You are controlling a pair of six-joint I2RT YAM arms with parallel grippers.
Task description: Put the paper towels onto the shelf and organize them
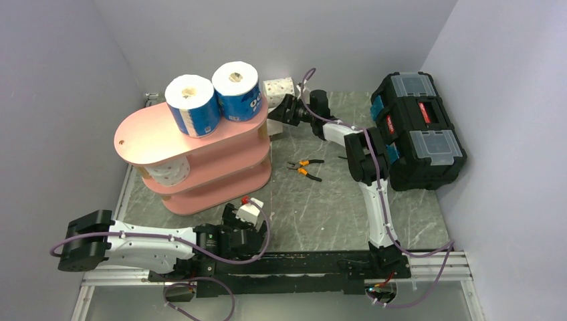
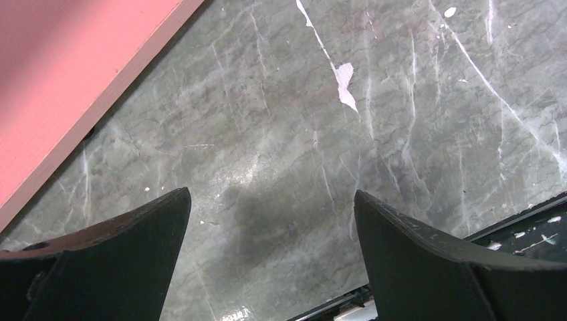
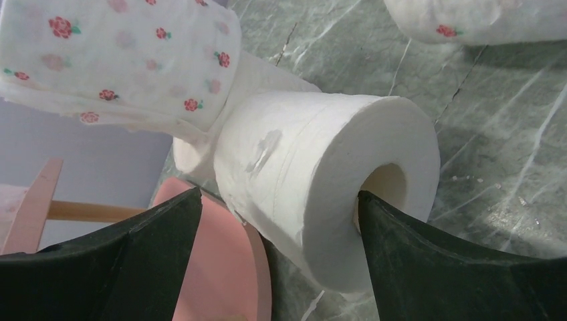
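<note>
In the right wrist view, a plain white paper roll (image 3: 287,160) lies on its side. My right gripper is open around part of it: the right finger overlaps the hollow end, while a gap shows beside the left finger. Whether that right finger touches the roll I cannot tell. A rose-printed roll (image 3: 134,53) lies behind it. The pink tiered shelf (image 1: 144,137) carries two blue-wrapped rolls (image 1: 192,107) on top and a printed roll (image 1: 168,172) on a lower tier. Over bare floor by the shelf's front, my left gripper stands open and empty.
Orange-handled pliers (image 1: 306,167) lie on the grey floor, right of the shelf. Black toolboxes (image 1: 418,127) stand along the right wall. Another rose-printed roll (image 3: 481,20) shows at the top right of the right wrist view. Floor between shelf and right arm is mostly free.
</note>
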